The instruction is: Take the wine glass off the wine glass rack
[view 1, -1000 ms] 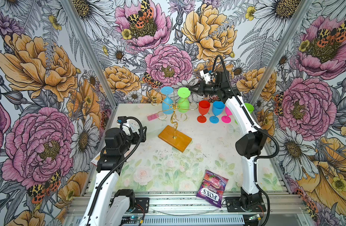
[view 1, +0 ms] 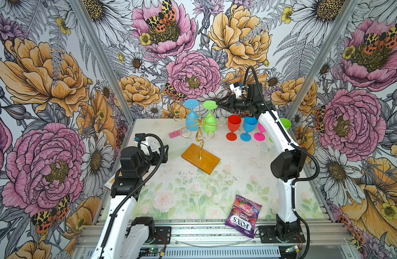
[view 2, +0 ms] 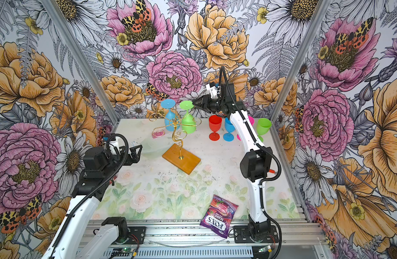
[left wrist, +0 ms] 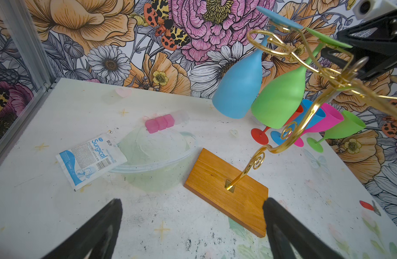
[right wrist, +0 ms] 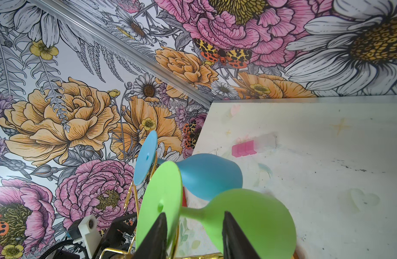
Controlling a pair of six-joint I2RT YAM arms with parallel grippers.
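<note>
A gold rack on a wooden base (view 1: pixel 199 159) holds two upside-down wine glasses, a blue one (left wrist: pixel 236 86) and a green one (left wrist: pixel 276 97). My right gripper is open at the green glass by its foot (right wrist: pixel 157 194), with its stem showing beyond the fingertips in the right wrist view; whether they touch cannot be told. My left gripper stands open at the left of the table, lower than the rack's top, with nothing between its fingers.
Upright red (view 1: pixel 233 123), blue (view 1: pixel 250 124), pink and green glasses stand at the back right. A pink block (left wrist: pixel 157 123) and a surgical packet (left wrist: pixel 89 159) lie left of the rack. A purple bag (view 1: pixel 243 215) lies at the front. The central front is clear.
My right gripper has shifted slightly left at the green glass's foot, and that glass appears slightly moved. The left arm has not moved.
</note>
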